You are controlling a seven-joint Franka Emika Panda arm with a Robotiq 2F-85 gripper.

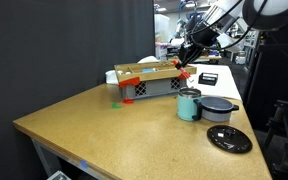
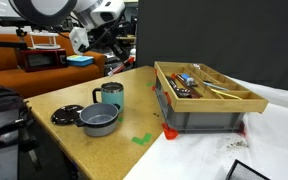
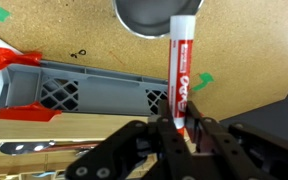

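Note:
A slim red and white stick, like a marker, points out from my gripper, which is shut on it. Lettering runs along its red part, and its free end is white. In exterior view 1 the gripper hangs above the teal mug, the marker slanting down toward the mug with a gap between them. From the other side, the marker also appears above and slightly beside the mug. The mug's inside is partly visible, and dark.
Close to the mug stands a grey pot; a black plate lies near the table's edge. Behind is a grey crate bearing a wooden tray of assorted items. The table's left side is clear.

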